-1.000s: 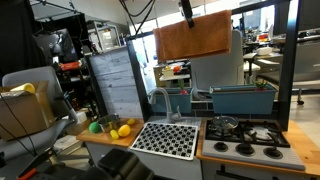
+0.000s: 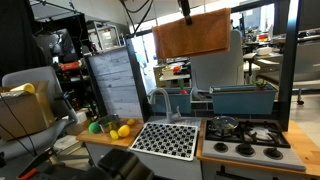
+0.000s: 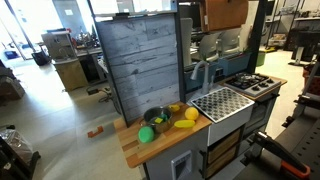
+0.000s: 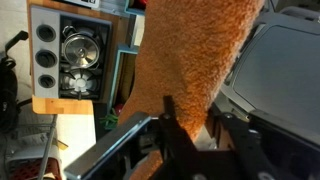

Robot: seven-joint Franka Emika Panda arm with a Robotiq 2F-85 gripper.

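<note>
A flat orange-brown sheet [image 2: 192, 36], cloth or board, I cannot tell which, hangs high in front of the rack above the sink. Its lower part also shows at the top of exterior view 2 as a brown sheet [image 3: 226, 14]. From close up, the sheet [image 4: 185, 60] fills the middle of the wrist view. My gripper is shut on its near edge; the dark fingers are blurred and the exact contact is hard to see. In exterior view 1 the gripper is at the sheet's upper edge, partly cut off by the frame.
Below are a drainboard sink [image 2: 167, 140] with a faucet, and a stove [image 2: 250, 142] with a metal pot [image 2: 226, 124]. A teal bin [image 2: 243, 101] stands behind the stove. On the left counter sit a green ball [image 3: 146, 134], a silver metal pot and several yellow items.
</note>
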